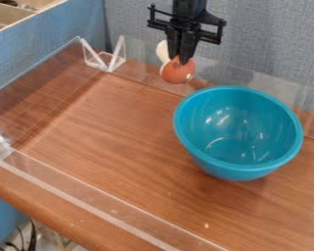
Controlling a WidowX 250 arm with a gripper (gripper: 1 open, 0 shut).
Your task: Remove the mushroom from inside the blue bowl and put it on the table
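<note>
The mushroom [179, 71], with an orange-red part and a paler part beside it, hangs at the tips of my dark gripper [183, 57]. The fingers are shut on it, though their tips are small and partly hidden. It appears above the far side of the table, left of the blue bowl [184, 137] and farther back. Nothing lies inside the bowl, which stands upright on the right of the table.
Bare wooden table [121, 137] spreads left of and in front of the bowl. Clear low walls edge the table, with a white bracket [105, 56] at the back left corner. A grey panel [278, 44] rises behind.
</note>
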